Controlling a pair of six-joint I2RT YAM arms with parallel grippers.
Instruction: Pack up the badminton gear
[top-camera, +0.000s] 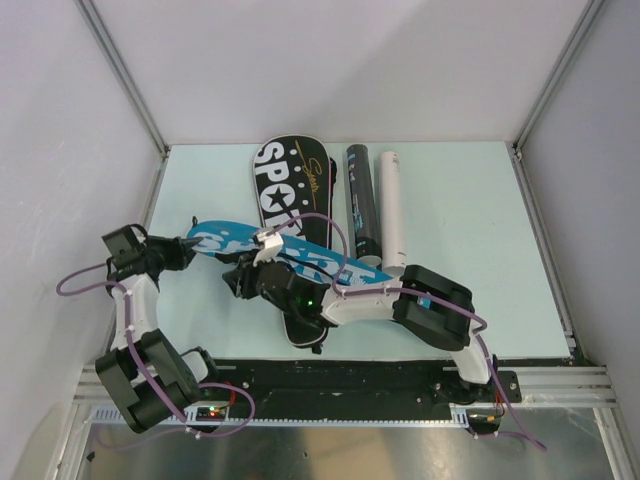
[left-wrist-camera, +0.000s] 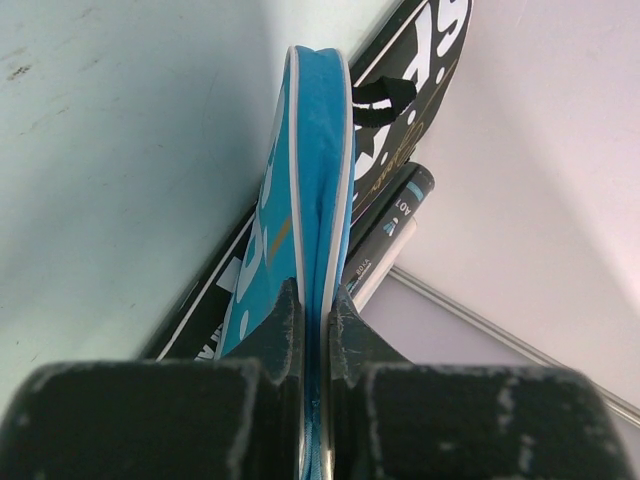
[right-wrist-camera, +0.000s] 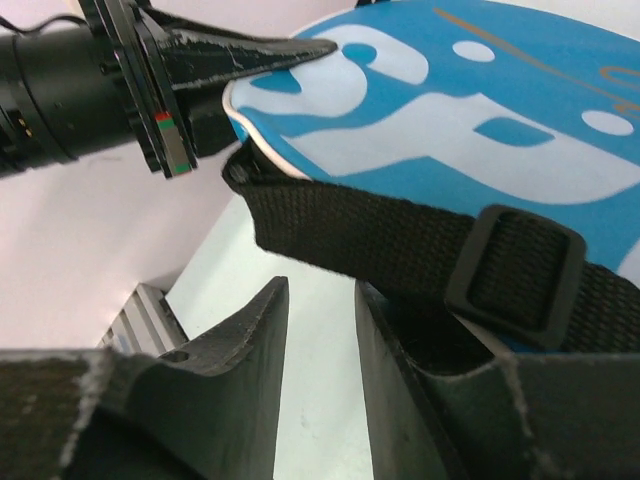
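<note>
A blue racket bag (top-camera: 225, 233) with white lettering stretches across the table, its left end pinched in my shut left gripper (top-camera: 189, 250); in the left wrist view its zipped edge runs between the fingers. My right gripper is part open just below and beside the bag's black strap with buckle (right-wrist-camera: 515, 270), with nothing clearly between its fingers. A black SPORT bag (top-camera: 280, 180) lies flat at the back, and its front end shows below the blue bag, largely hidden by the right arm.
A dark tube (top-camera: 362, 200) and a white tube (top-camera: 391, 205) lie right of the black bag. The table (top-camera: 475, 210) is clear at the right and front left. Walls border the back and sides.
</note>
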